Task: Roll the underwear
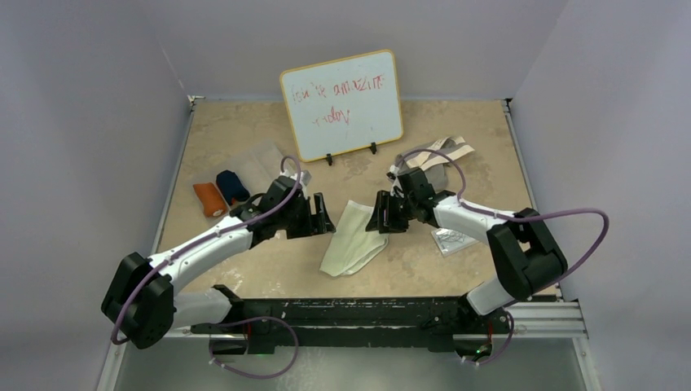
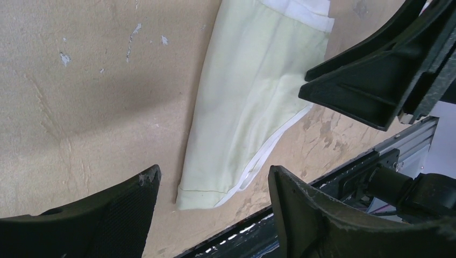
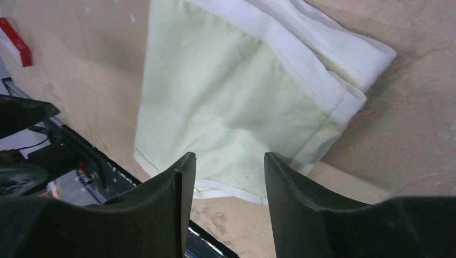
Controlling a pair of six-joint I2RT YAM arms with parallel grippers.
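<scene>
Pale cream-green underwear (image 1: 350, 244) lies folded flat at the middle front of the table, its white band toward the back. My left gripper (image 1: 321, 213) is open just left of its upper part; in the left wrist view the cloth (image 2: 236, 107) lies beyond the open fingers. My right gripper (image 1: 376, 212) stands open over the cloth's upper right part. In the right wrist view the cloth (image 3: 226, 107) shows beneath its spread fingers, with nothing held between them.
A whiteboard (image 1: 341, 104) stands at the back. A clear compartment tray (image 1: 262, 163) with an orange and a navy roll is at left. Grey-and-cream cloth (image 1: 444, 155) and a flat clear case (image 1: 452, 243) are at right. Bare table lies left of the underwear.
</scene>
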